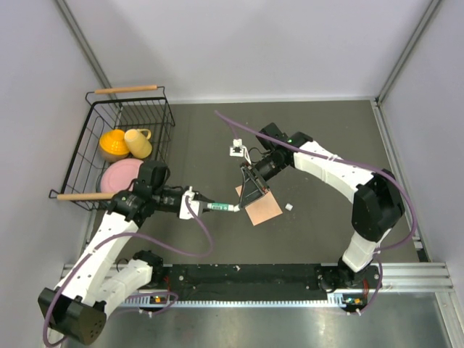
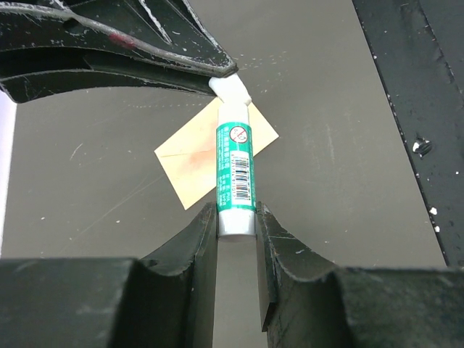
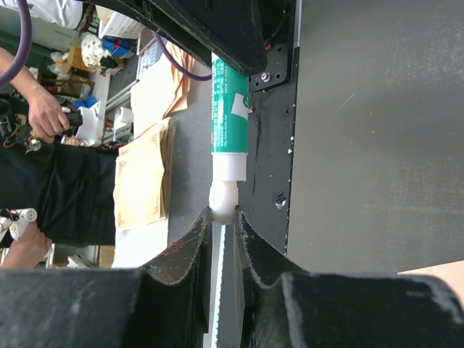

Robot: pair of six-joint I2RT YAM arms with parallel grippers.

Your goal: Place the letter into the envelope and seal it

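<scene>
A green-and-white glue stick (image 2: 234, 167) is held level by my left gripper, shut on its base. My right gripper is shut on a white piece at the stick's other end (image 3: 224, 197), touching the tube. Below them the tan envelope (image 1: 264, 210) lies flat on the grey table (image 1: 326, 232); no letter can be made out on it.
A black wire rack (image 1: 94, 145) with a pink plate, yellow cup and bowl stands at the left. A small white object (image 1: 288, 206) lies right of the envelope. The table's back half is mostly clear.
</scene>
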